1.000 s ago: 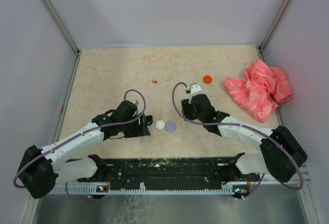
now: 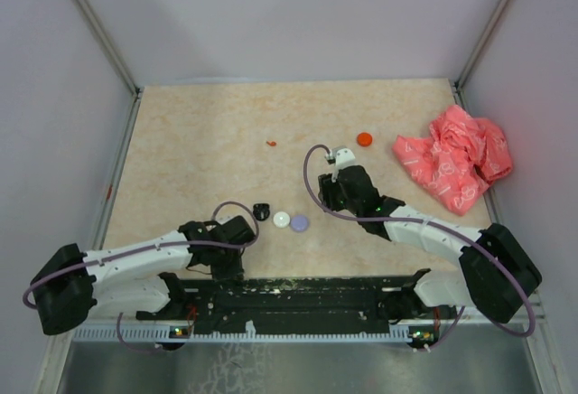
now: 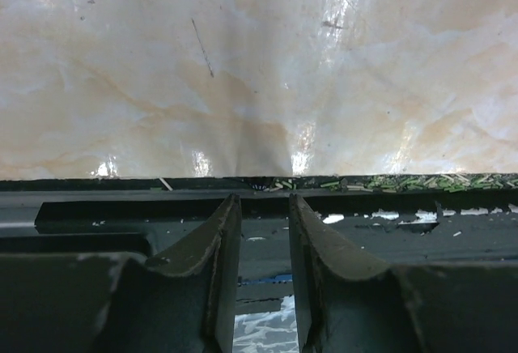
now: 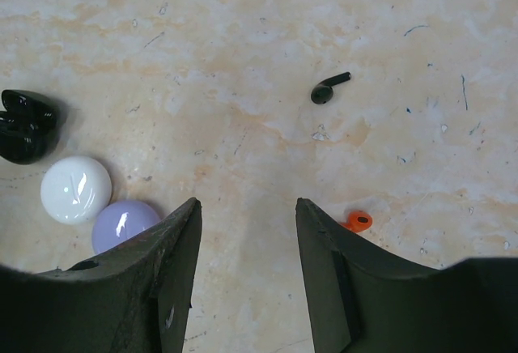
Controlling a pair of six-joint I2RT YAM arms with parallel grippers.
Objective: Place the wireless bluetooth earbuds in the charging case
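Observation:
A small black case [image 2: 261, 211] lies on the table beside a white round case [image 2: 282, 219] and a lilac round case [image 2: 299, 222], also at the left of the right wrist view. A small black earbud [image 4: 322, 94] and a small orange piece [image 4: 358, 221] lie nearby in that view. My left gripper is part open, over the front edge with nothing between its fingers. My right gripper is open above the table, right of the cases, empty.
A red disc [image 2: 364, 138] and a small red piece [image 2: 271, 143] lie farther back. A crumpled pink cloth [image 2: 447, 161] occupies the right side. The back left is clear.
My left arm has moved toward the front edge, away from the cases. The right arm looks unmoved.

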